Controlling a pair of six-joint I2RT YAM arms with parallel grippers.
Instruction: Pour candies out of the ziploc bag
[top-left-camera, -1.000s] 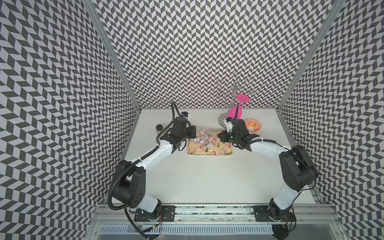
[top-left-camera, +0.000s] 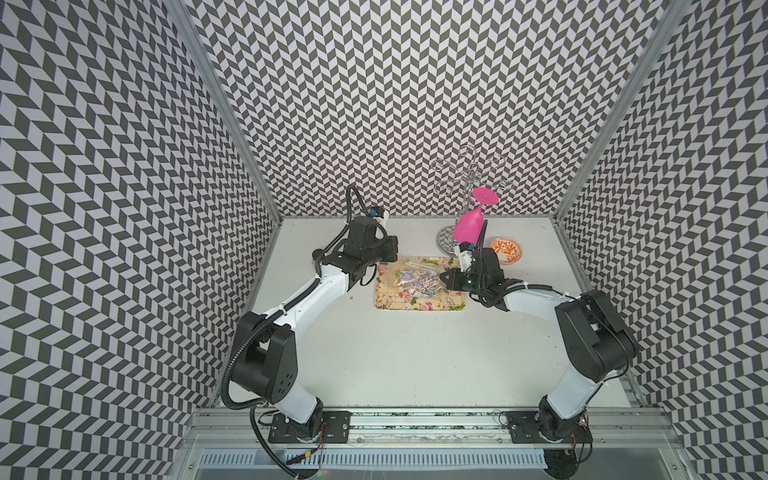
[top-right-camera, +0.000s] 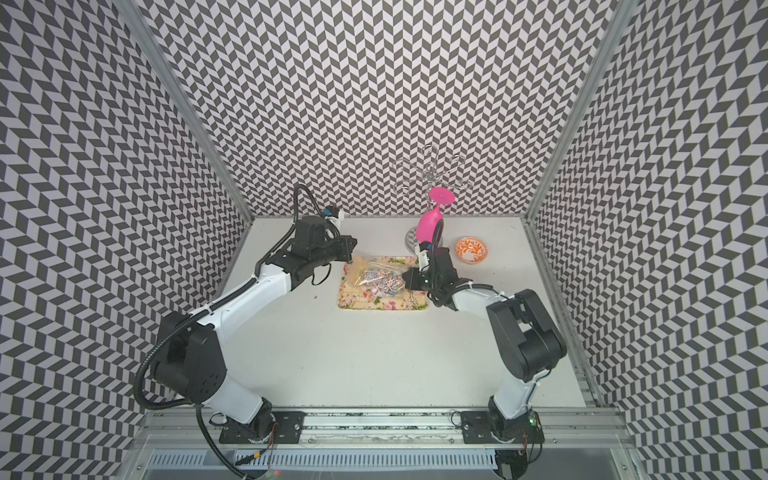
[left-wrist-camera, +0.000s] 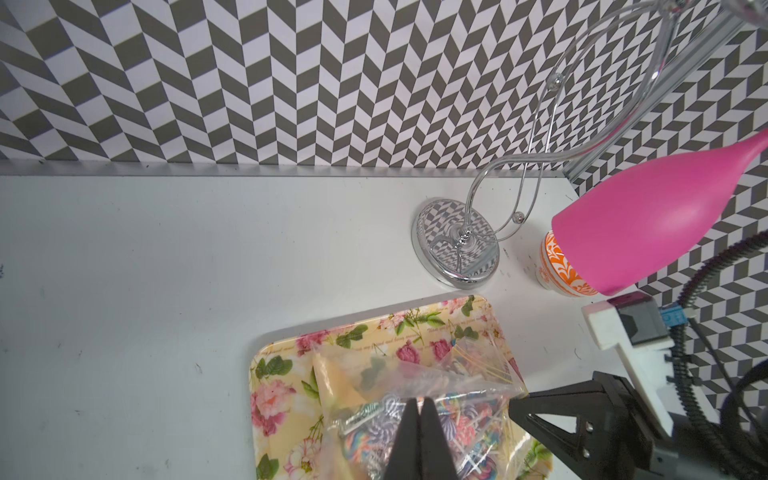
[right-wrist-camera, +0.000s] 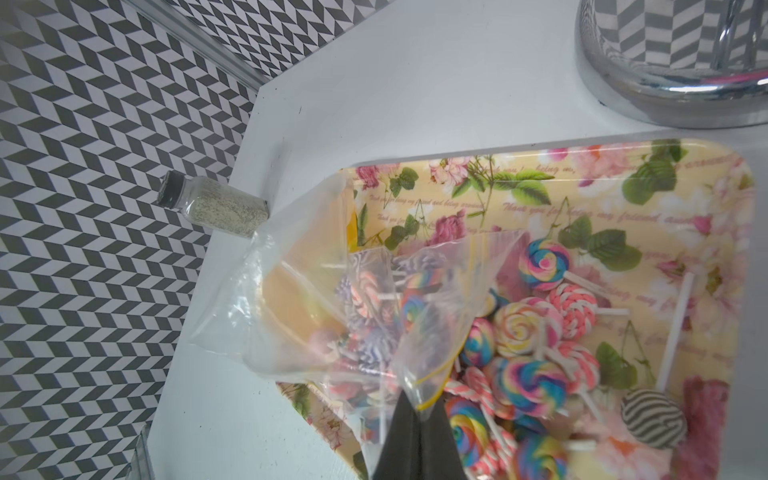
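Note:
A clear ziploc bag (left-wrist-camera: 376, 376) of swirled lollipops lies on a floral tray (right-wrist-camera: 608, 184). In the right wrist view several candies (right-wrist-camera: 532, 384) show around and under the bag's mouth, and one striped lollipop (right-wrist-camera: 652, 416) lies apart on the tray. My right gripper is shut on the bag's edge at the tray's right side. My left gripper is shut, over the bag at the tray's left; whether thin plastic is between its fingers is unclear.
A chrome stand (left-wrist-camera: 452, 240) with a pink hanging piece (left-wrist-camera: 648, 208) stands behind the tray. An orange patterned bowl (top-right-camera: 471, 249) is at back right. A glass jar (right-wrist-camera: 224, 204) sits left of the tray. The front table is clear.
My left gripper has moved slightly up and right, and my right gripper slightly down and right. The bag and candies on the tray have shifted.

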